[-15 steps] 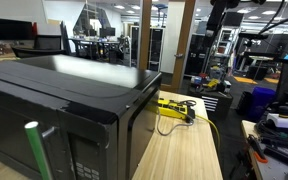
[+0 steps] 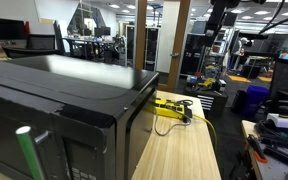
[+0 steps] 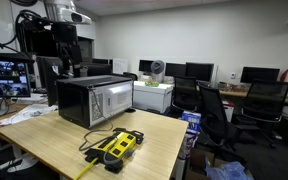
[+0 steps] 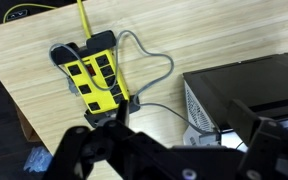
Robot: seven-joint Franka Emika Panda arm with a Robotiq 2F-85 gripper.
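Observation:
A black microwave (image 2: pixel 79 100) fills the left of exterior view 1, its door closed as far as shows. In exterior view 2 the silver back of the microwave (image 3: pixel 114 98) faces the table. My gripper is open above the table, with its dark fingers (image 4: pixel 111 140) spread at the bottom of the wrist view and nothing between them. Part of the microwave (image 4: pixel 249 80) lies beneath the right finger. High over the microwave, the arm (image 3: pixel 64 35) comes in at the upper left of exterior view 2.
A yellow and black power strip (image 4: pixel 97 82) lies on the wooden table (image 4: pixel 184 40), with a grey cord (image 4: pixel 166 72) looped round it and a yellow cable (image 4: pixel 84 18). Beyond the table stand office chairs (image 3: pixel 219 108). Bare tabletop surrounds the strip.
The arm at the upper right of exterior view 1 has shifted very slightly. The microwave, power strip and cords stay where they were.

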